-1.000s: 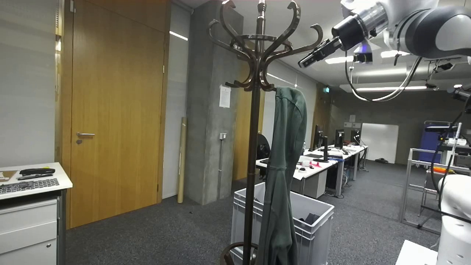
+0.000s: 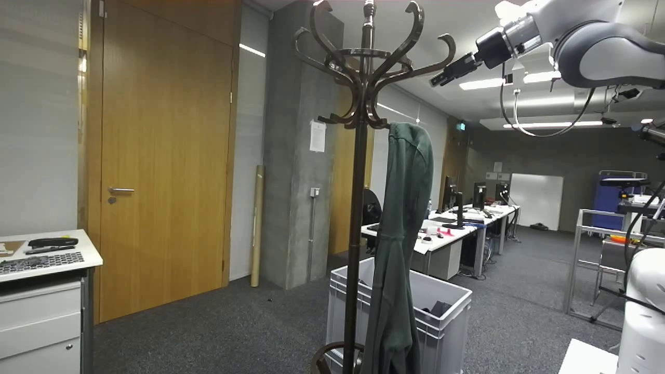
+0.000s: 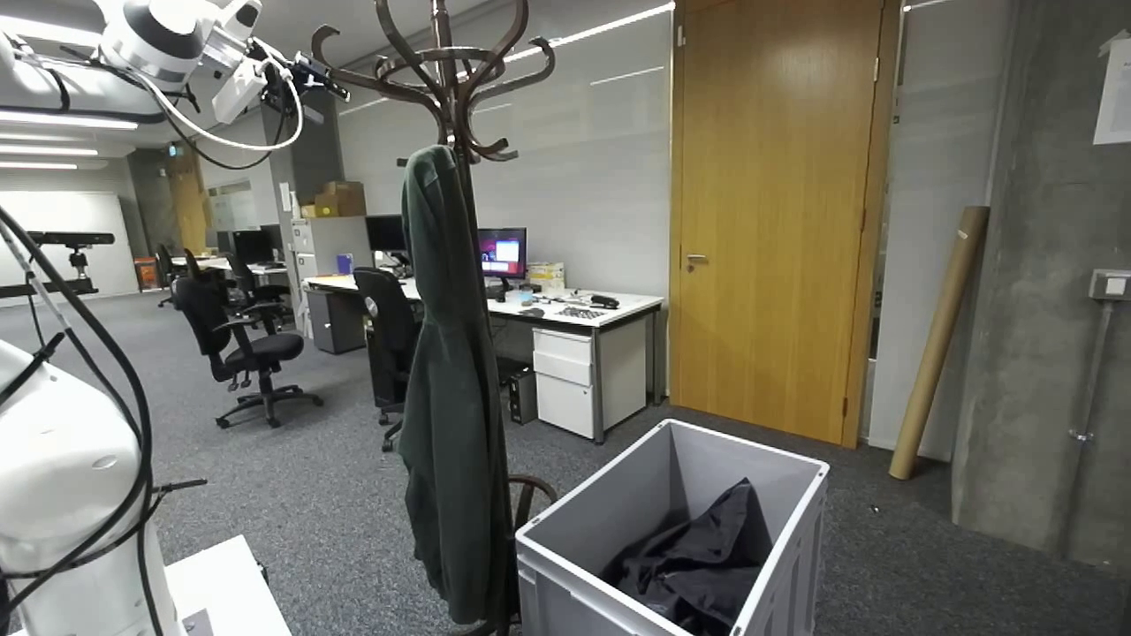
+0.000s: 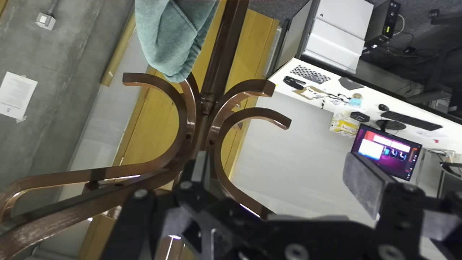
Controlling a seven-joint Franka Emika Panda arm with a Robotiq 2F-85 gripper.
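Note:
A green garment (image 2: 399,237) hangs from a lower hook of the dark wooden coat rack (image 2: 356,205). In the wrist view the garment's top (image 4: 175,39) is at the upper left, beside the rack's curved hooks (image 4: 255,113). My gripper (image 2: 436,81) is in the air near the rack's upper arms, higher than the garment and apart from it. Its fingers (image 4: 364,184) stand wide apart with nothing held between them. Exterior view 2 shows the gripper (image 3: 341,89) beside the rack's top.
A grey crate (image 3: 580,581) on the floor by the rack holds dark cloth (image 3: 694,567). A wooden door (image 3: 779,212) and a white desk (image 3: 631,306) stand behind. The rack's curved upper arms (image 2: 430,67) reach out close to my gripper.
My gripper has moved slightly up and to the right in exterior view 1, away from the rack. The garment and the rack have not moved.

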